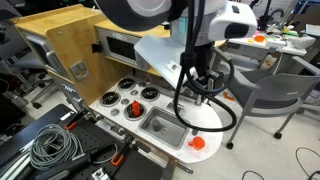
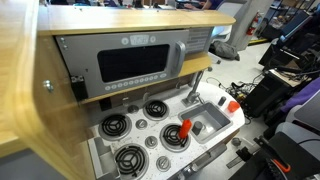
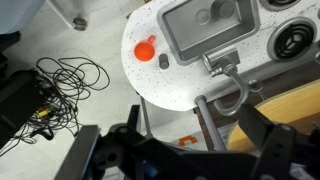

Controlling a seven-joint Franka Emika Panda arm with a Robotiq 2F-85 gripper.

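Wide apart in the wrist view, the fingers of my gripper are open, with only countertop and floor visible between them. The gripper is above the counter's sink end, largely behind the arm in exterior view 1. On the white counter is an orange-red cup or bowl (image 3: 145, 47), with a small dark cylinder (image 3: 164, 61) beside it. A metal cup (image 3: 203, 16) stands in the sink (image 3: 180, 28). Near the burners is an upright red-orange bottle (image 2: 185, 129).
A curved faucet (image 3: 236, 92) rises beside the sink. Behind the stovetop stands a microwave (image 2: 125, 62) beneath a wooden shelf (image 2: 140, 22). Coiled cables (image 1: 55, 148) lie near the front left. A grey chair (image 1: 272, 90) is at the right.
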